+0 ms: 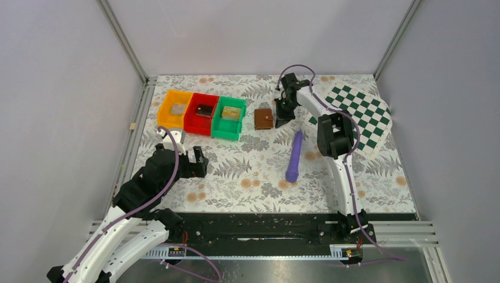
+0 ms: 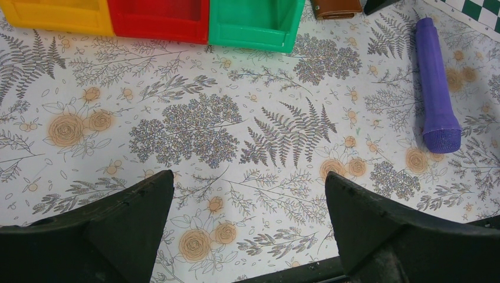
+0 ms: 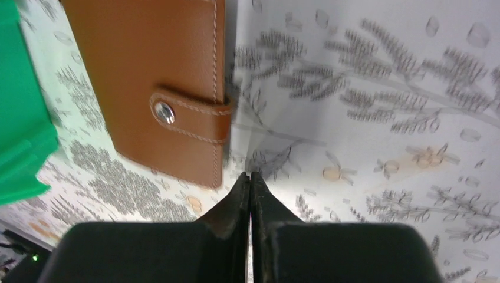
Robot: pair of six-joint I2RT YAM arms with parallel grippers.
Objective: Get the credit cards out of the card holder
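Observation:
The brown leather card holder [image 3: 159, 76] lies flat on the patterned table, its snap strap fastened on the side toward my right gripper. No cards show. My right gripper is shut with nothing between its fingertips, which sit just beside the holder's near corner. From above, that holder [image 1: 263, 119] stands between the green bin and my right gripper [image 1: 280, 121]. Only the holder's edge [image 2: 337, 8] shows at the top of the left wrist view. My left gripper is wide open and empty over bare table, far from the holder.
Yellow [image 1: 174, 109], red [image 1: 197, 128] and green [image 1: 226, 133] bins stand left of the holder, each with something inside. A purple microphone [image 1: 295, 156] lies below right of it. A checkered board [image 1: 372, 121] is at the far right. The table's front middle is clear.

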